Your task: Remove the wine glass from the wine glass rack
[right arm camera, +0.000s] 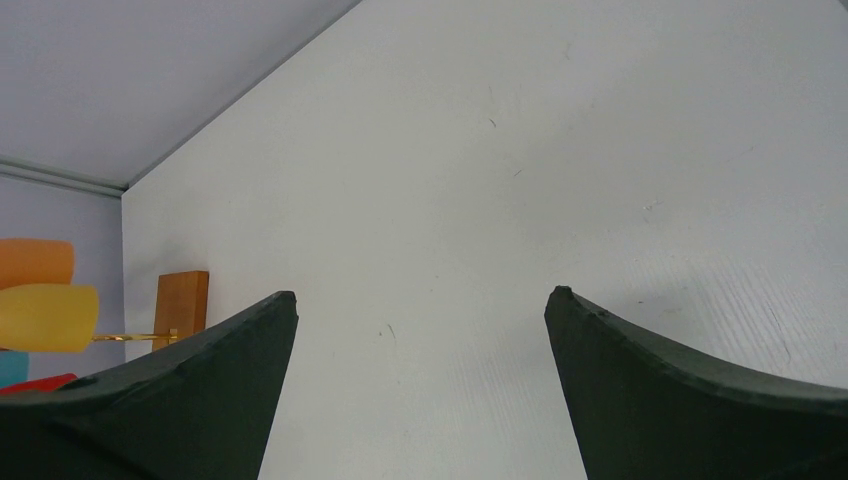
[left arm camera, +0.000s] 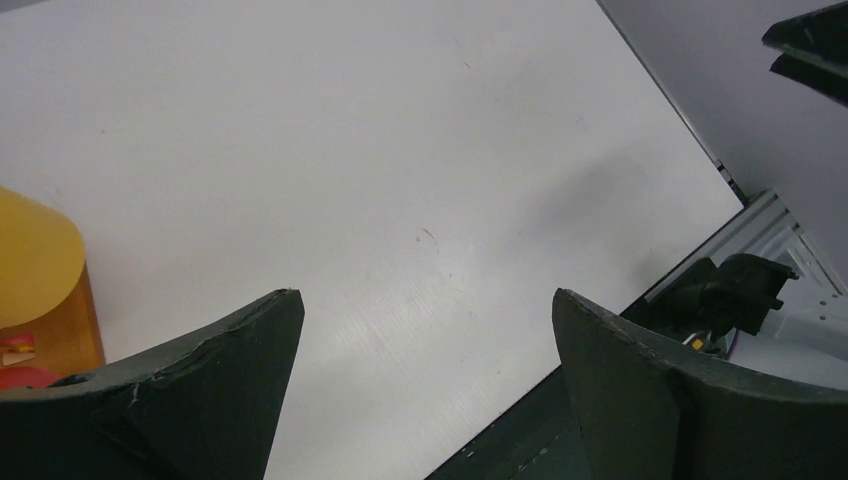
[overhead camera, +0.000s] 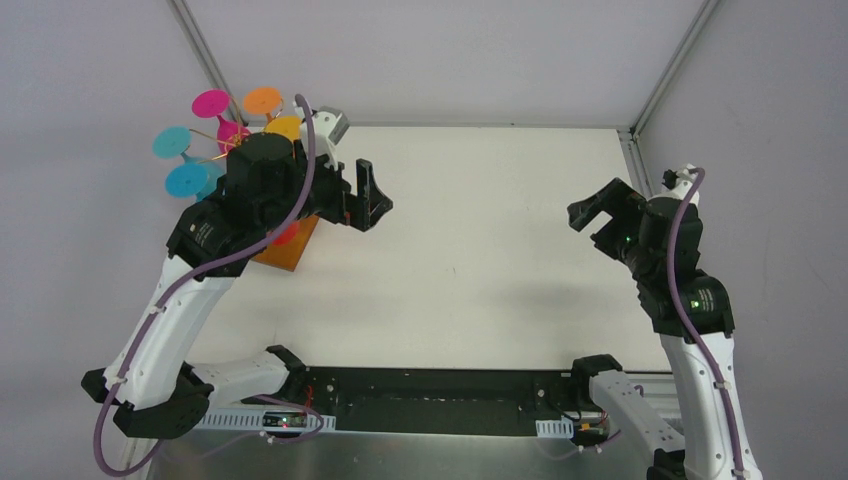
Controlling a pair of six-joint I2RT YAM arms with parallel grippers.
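Coloured wine glasses hang upside down on a gold-armed rack at the table's back left, over a wooden base (overhead camera: 287, 254). A magenta glass (overhead camera: 210, 103), an orange glass (overhead camera: 263, 100) and a blue glass (overhead camera: 186, 180) show their feet in the top view. My left arm covers most of the yellow glass (overhead camera: 284, 127) and red glass (overhead camera: 286, 233). My left gripper (overhead camera: 368, 190) stands open to the right of the rack, its fingers pointing away from the glasses. Far across the table, my right gripper (overhead camera: 585, 228) is also open. Neither holds anything.
Between the two grippers the white table (overhead camera: 480, 250) is bare. Grey walls close in the back and both sides. The dark front rail (overhead camera: 440, 400) lies beyond the table's near edge.
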